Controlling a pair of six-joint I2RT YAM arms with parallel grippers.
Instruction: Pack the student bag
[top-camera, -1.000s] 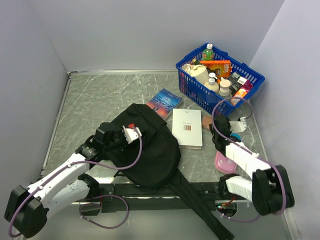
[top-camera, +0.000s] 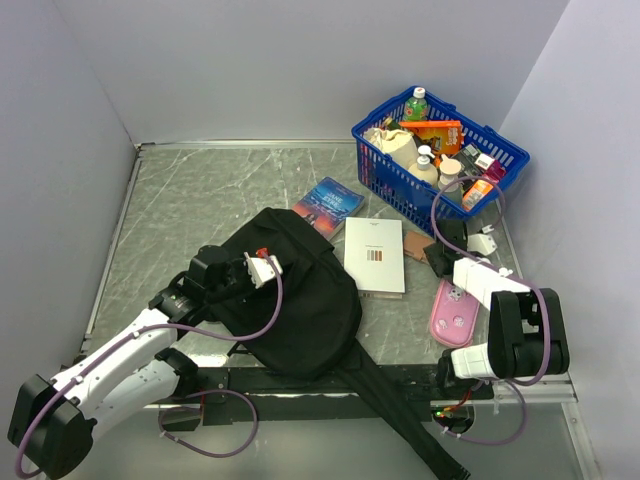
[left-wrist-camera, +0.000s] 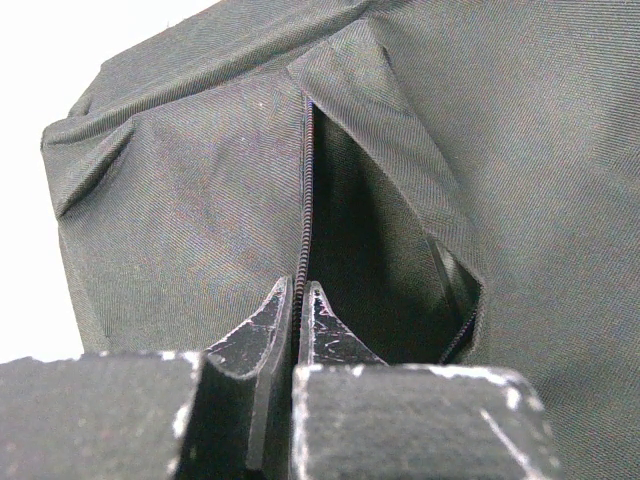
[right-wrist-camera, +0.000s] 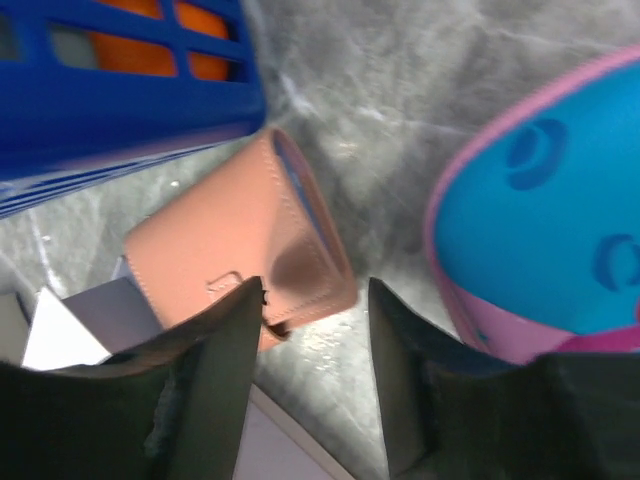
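Note:
The black bag (top-camera: 305, 320) lies on the left of the table. My left gripper is shut on the bag's fabric at its zipper, beside an open pocket. My right gripper is part open over a tan wallet (right-wrist-camera: 240, 230), the wallet's end between its fingers. A pink pencil case (top-camera: 455, 315) lies below the right gripper, and a pink-rimmed blue object (right-wrist-camera: 540, 200) is beside the wallet. A white book (top-camera: 374, 255) and a blue-covered book (top-camera: 328, 205) lie right of and behind the bag.
A blue basket (top-camera: 380, 178) full of bottles and packets stands at the back right, close behind the right gripper. Walls edge the back and sides. Bare grey table (top-camera: 170, 220) is free at the left.
The right arm has shifted slightly left and its forearm has swung over the table, uncovering more of the pencil case. The left arm and bag are nearly unchanged.

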